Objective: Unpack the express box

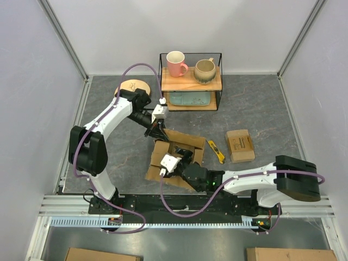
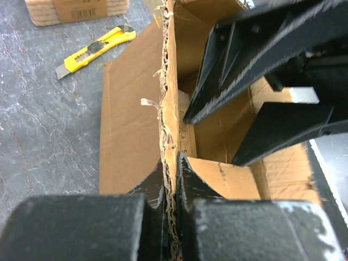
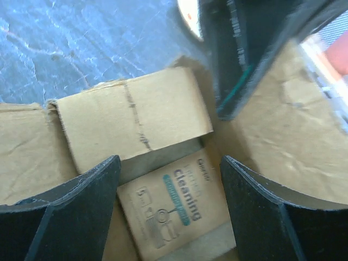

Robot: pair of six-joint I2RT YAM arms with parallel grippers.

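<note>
The open cardboard box (image 1: 155,170) sits at the front centre. My left gripper (image 1: 157,130) is shut on the near edge of one box wall, a torn corrugated edge (image 2: 167,109) running up between its fingers. My right gripper is over the middle of the box, its fingers apart. Inside the box lies a flat cardboard package (image 3: 174,209) with printed letters.
A yellow box cutter (image 1: 216,151) lies right of the box, beside a small cardboard box (image 1: 240,145). A shelf (image 1: 190,84) with two mugs and a tray stands at the back; a round plate (image 1: 130,85) lies back left.
</note>
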